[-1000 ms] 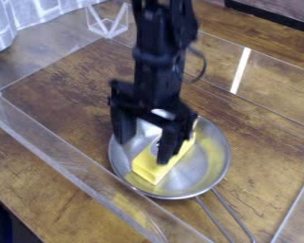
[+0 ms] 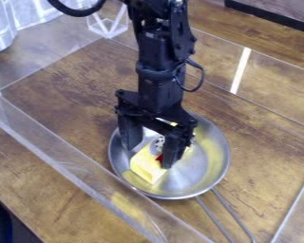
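The black gripper [image 2: 152, 135] hangs over a metal pan [image 2: 199, 176], its two fingers apart and reaching down to either side inside the rim. A yellow block [image 2: 148, 169] with a small red mark lies in the pan, partly hidden beneath the gripper. Whether the fingers touch the block I cannot tell.
The pan's handle runs toward the lower right. A clear plastic wall [image 2: 66, 171] crosses the lower left. The wooden table [image 2: 79, 85] is bare to the left and right of the pan. A white cloth sits at the top left corner.
The gripper has come down from a blurred, slightly higher position over the pan. The block shows little change.
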